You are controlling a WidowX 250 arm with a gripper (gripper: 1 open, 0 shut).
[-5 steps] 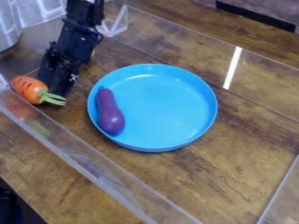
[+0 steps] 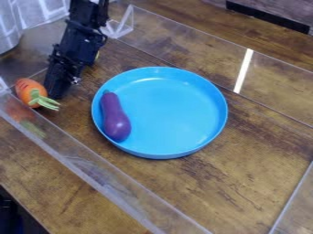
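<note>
An orange toy carrot [image 2: 29, 92] with pale green leaves lies at the left, by the clear plastic wall. My black gripper [image 2: 57, 84] is low just right of the carrot, its fingertips dark and hard to make out; it appears shut, and the carrot lies beside it. A purple toy eggplant [image 2: 115, 117] rests on the left part of a blue plate [image 2: 181, 137].
A metal pot [image 2: 7, 23] stands at the upper left. Clear plastic walls [image 2: 98, 174] border the wooden work surface [image 2: 257, 128]. The surface right of the plate is clear.
Over the last second the carrot has shifted slightly, turning at the left, and my gripper has moved a little with it. The plate and eggplant are unchanged.
</note>
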